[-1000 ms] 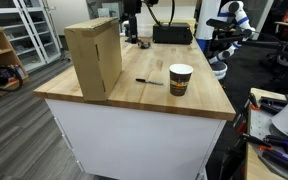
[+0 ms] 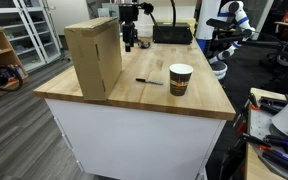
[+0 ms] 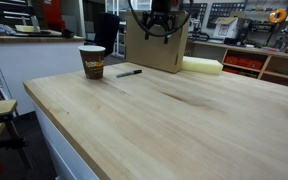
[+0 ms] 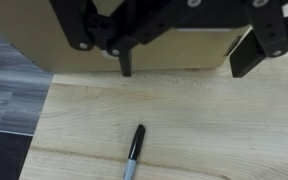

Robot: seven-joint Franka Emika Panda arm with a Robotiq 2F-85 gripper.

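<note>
My gripper is open, its two dark fingers wide apart with nothing held between them. In the wrist view, a black-and-grey marker lies on the wooden top below the fingers, clear of both. The same marker rests between the tall cardboard box and a dark paper cup. Seen from the other side, my gripper hangs above the table in front of the box, while the cup stands upright near the table edge.
Beside the box lies a pale yellow block. Much of the wooden tabletop is bare. The box stands close to one edge of the table, with the floor beyond it.
My gripper has shifted slightly down and to the left in exterior view 1, closer to the box. The box, marker and cup have stayed put.
</note>
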